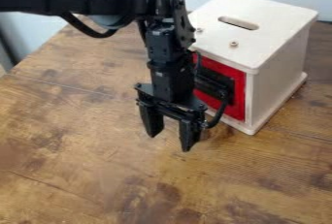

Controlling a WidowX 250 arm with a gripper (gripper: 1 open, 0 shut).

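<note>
My black gripper [169, 131] hangs over the wooden table, fingers pointing down and apart, with nothing between them. It is just in front of and left of a light wooden box [273, 73], which has a slot and two small knobs on top. A red panel [231, 79] on the box's front face is partly hidden behind the arm, along with a dark part on it.
The wooden table [91, 170] is clear to the left and in the foreground. Its back left edge borders a pale wall area.
</note>
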